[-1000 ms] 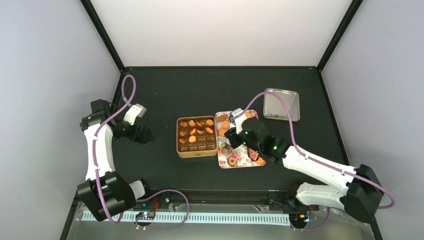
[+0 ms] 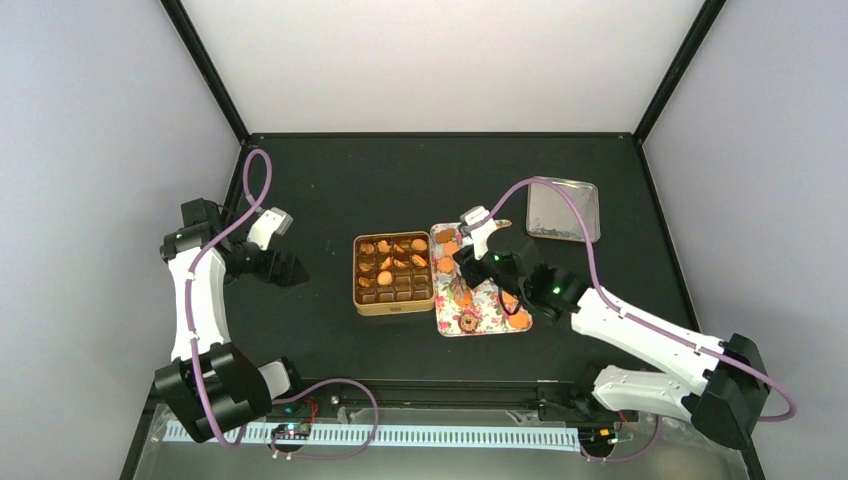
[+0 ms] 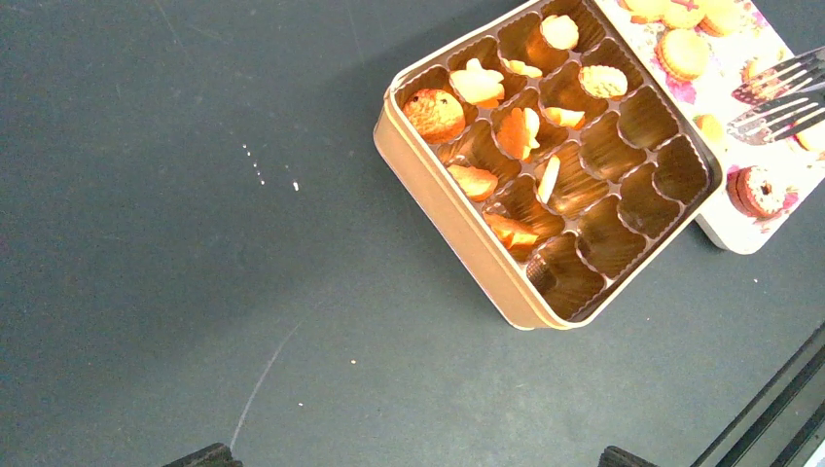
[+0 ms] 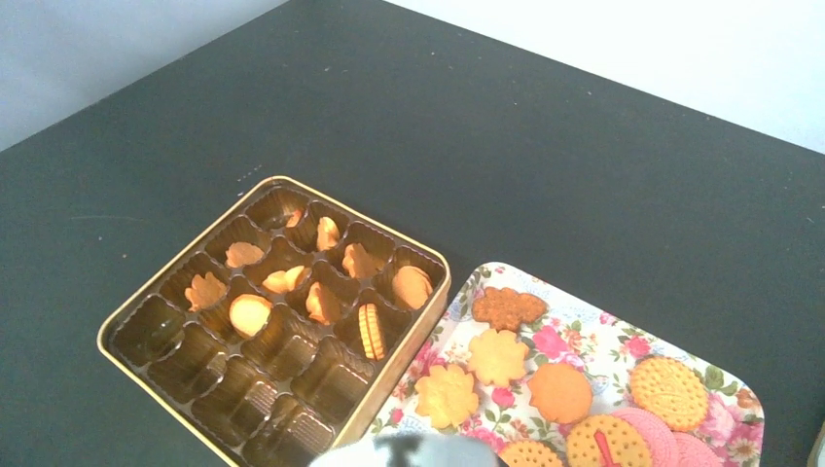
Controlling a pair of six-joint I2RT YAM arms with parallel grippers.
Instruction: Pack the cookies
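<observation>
The gold tin stands mid-table, its brown insert divided into cells. Several cells hold cookies, such as a round one and a sandwich one on edge; the cells nearest the front are empty. Right beside it lies the floral tray with loose cookies, including a brown leaf shape and a ring. My right gripper is low over the tray, its fork-like fingers close together; whether a cookie sits between them is unclear. Left of the tin, my left gripper is open and empty.
An empty silver tray lies at the back right. The table is bare left of the tin and behind it. My right arm reaches in over the front right of the table.
The left arm and the tin have not moved.
</observation>
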